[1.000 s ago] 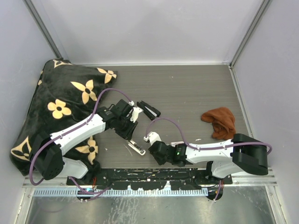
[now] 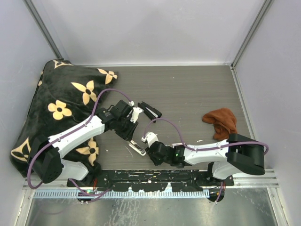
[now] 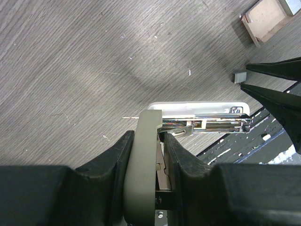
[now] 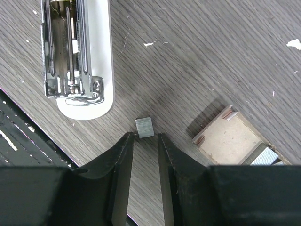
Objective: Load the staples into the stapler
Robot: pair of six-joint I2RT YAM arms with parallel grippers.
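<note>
The stapler lies opened on the table, its metal staple channel [image 3: 221,124] and white base [image 4: 101,61] exposed. My left gripper is shut on the stapler near its grey-green handle [image 3: 141,174]. To the right of the stapler's end is a short strip of staples [image 4: 144,127], seemingly on the table. My right gripper stands part open with its tips at the near end of that strip. In the left wrist view, the right fingers [image 3: 275,96] reach in from the right, one either side of the strip's near edge.
A small open cardboard box [image 4: 230,141] with more staples inside is to the right of the strip. A black object [image 2: 149,111] lies farther back, a brown cloth [image 2: 221,122] at the right, and a patterned blanket [image 2: 61,94] at the left. The back of the table is otherwise clear.
My right gripper has moved left, closer to the stapler's end, over the last second. The left arm and stapler have stayed in place.
</note>
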